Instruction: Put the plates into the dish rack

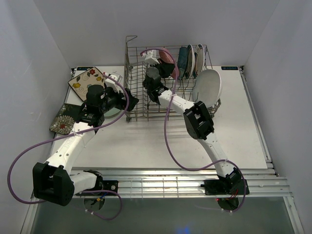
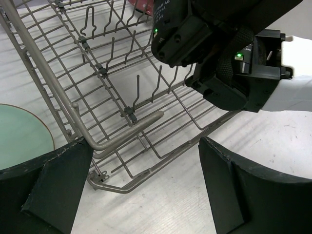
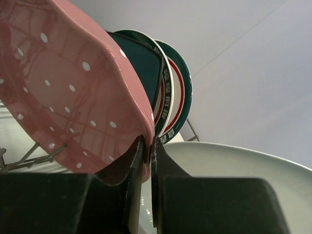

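Observation:
My right gripper is shut on the rim of a pink spotted plate (image 3: 73, 92), which leans among the tines at the back of the dish rack (image 1: 146, 114), left of several upright plates (image 3: 178, 97). A large white plate (image 1: 207, 87) sits at the rack's right end. My left gripper stands open at the rack's front left corner, nothing gripped between its fingers; a pale green plate (image 2: 22, 139) lies on the counter beside the rack.
A square flowered plate (image 1: 85, 80) and a dark patterned plate (image 1: 63, 122) lie at the left. The counter is clear in front of the rack and at the right.

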